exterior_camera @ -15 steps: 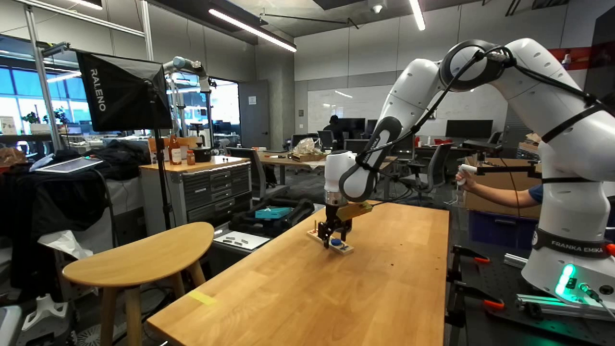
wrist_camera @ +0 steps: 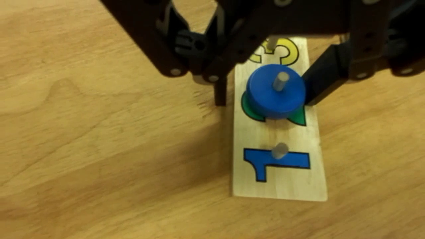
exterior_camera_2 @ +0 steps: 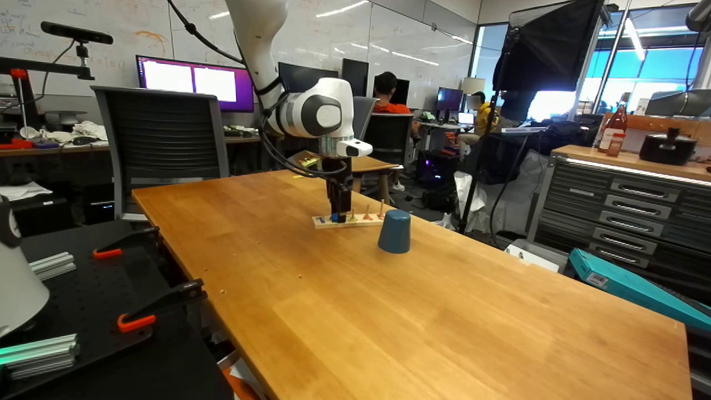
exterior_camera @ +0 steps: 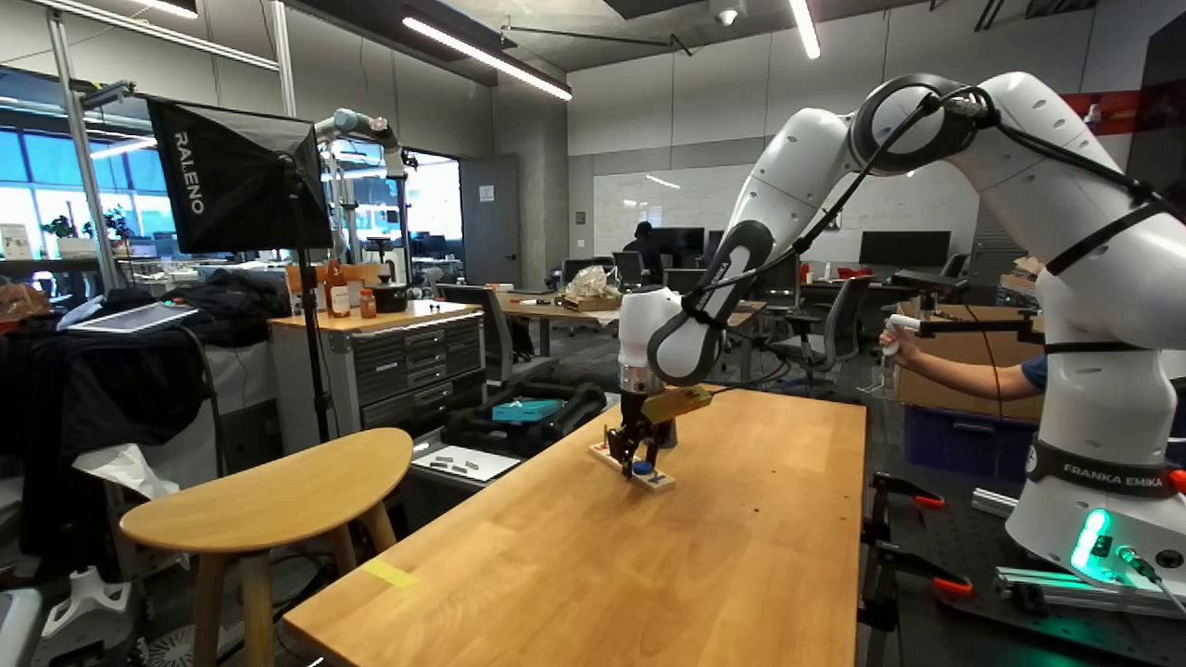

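A blue disc (wrist_camera: 275,89) sits on a peg over the green numeral of a wooden number board (wrist_camera: 279,183). My gripper straddles the disc with its fingers part open. The right finger (wrist_camera: 324,77) appears to touch the disc's edge, while a gap shows between the disc and the left finger. In exterior view 1 the gripper (exterior_camera: 637,461) is down at the board (exterior_camera: 656,483). From exterior view 2, the board (exterior_camera_2: 323,224) lies flat under the gripper (exterior_camera_2: 339,216), with bare pegs along its far part.
An upside-down blue-grey cup (exterior_camera_2: 394,232) stands close to the board in exterior view 2. The wooden table (exterior_camera_2: 373,313) is otherwise broadly clear. Orange-tipped clamps (exterior_camera: 945,585) grip the table edge near the robot's base.
In exterior view 1 the gripper has shifted slightly left, and the board with the blue disc has slid slightly the same way. The fingers appear somewhat closer together.
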